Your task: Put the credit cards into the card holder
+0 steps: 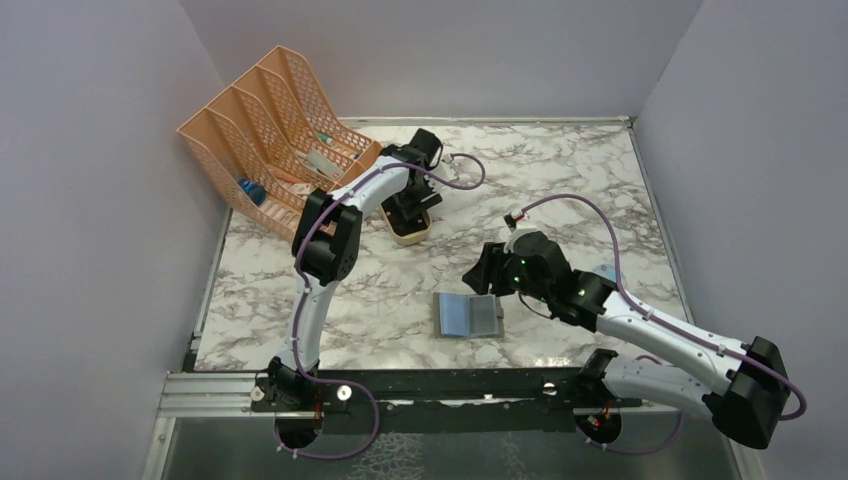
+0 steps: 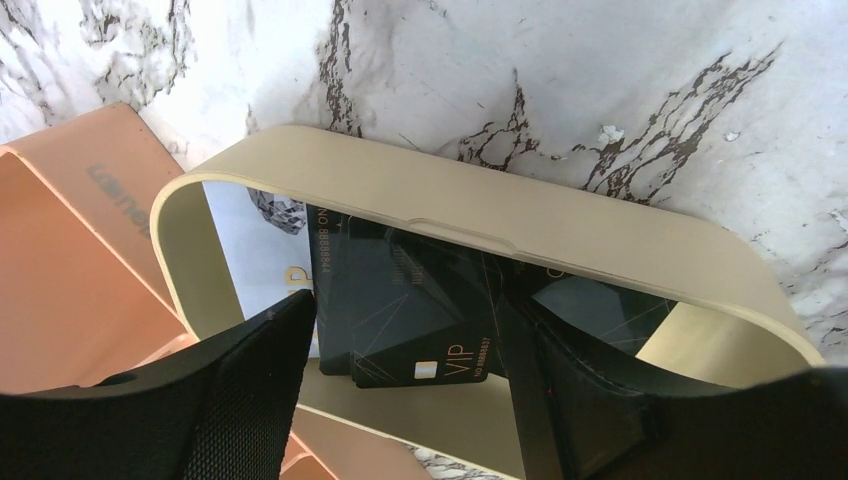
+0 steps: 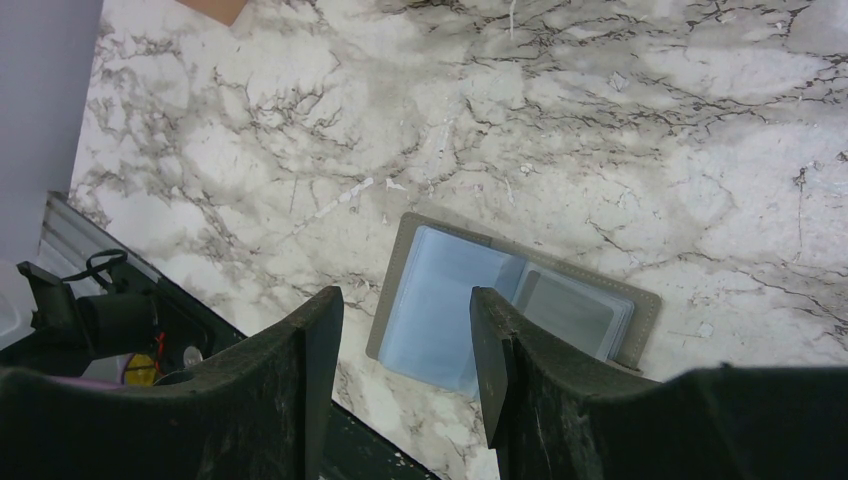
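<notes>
Several black cards point(image 2: 400, 300) marked VIP lie overlapped in a cream box point(image 2: 420, 190), with a white card point(image 2: 255, 260) at its left end. Above these cards my left gripper stands open, its fingertips spread either side of the middle cards; whether they touch any card I cannot tell. The card holder point(image 1: 468, 315) lies unfolded flat at the table's front, showing a blue sleeve point(image 3: 440, 300) and a grey sleeve point(image 3: 565, 315), with no card visible in them. Over the holder, my right gripper is open and empty.
A tall orange slotted rack point(image 1: 285, 130) with small items in it stands at the back left, touching or very close to the cream box. The marble table point(image 1: 560, 170) is clear at the back right and between box and holder.
</notes>
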